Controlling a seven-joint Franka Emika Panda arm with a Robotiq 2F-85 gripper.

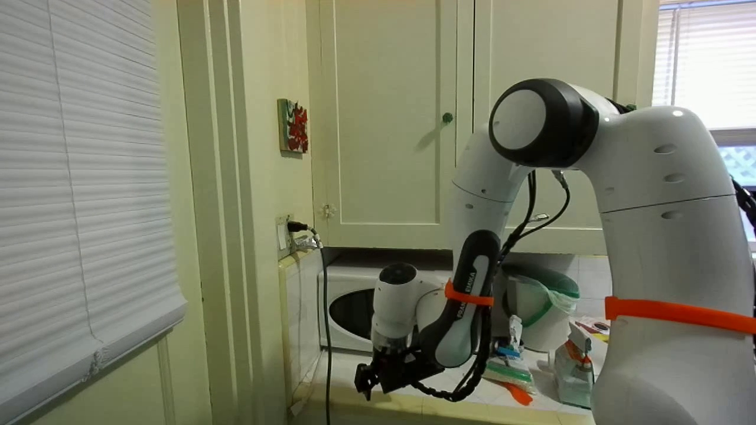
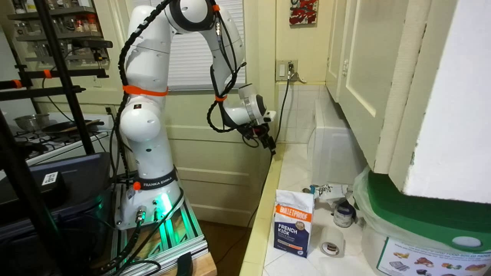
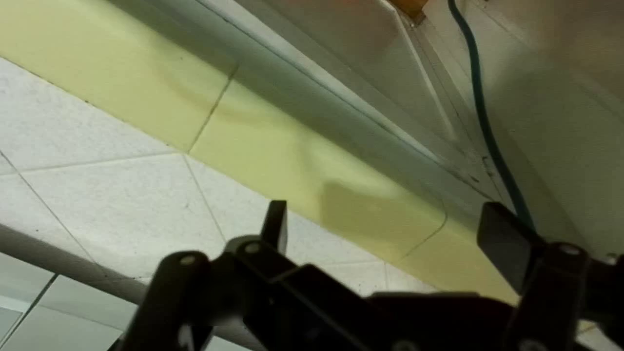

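Observation:
My gripper is open, its two dark fingers wide apart with nothing between them in the wrist view. Below it run the yellow tile edge and white tiles of the counter. In exterior view 2 the gripper hangs over the counter's front edge, near the far wall. Exterior view 1 shows the gripper tilted down in front of the white microwave.
A black cord drops from the wall outlet close by the gripper. Nearer on the counter stand a coffee bag, a tape roll, a small jar and a green-lidded bin. Cabinets hang above.

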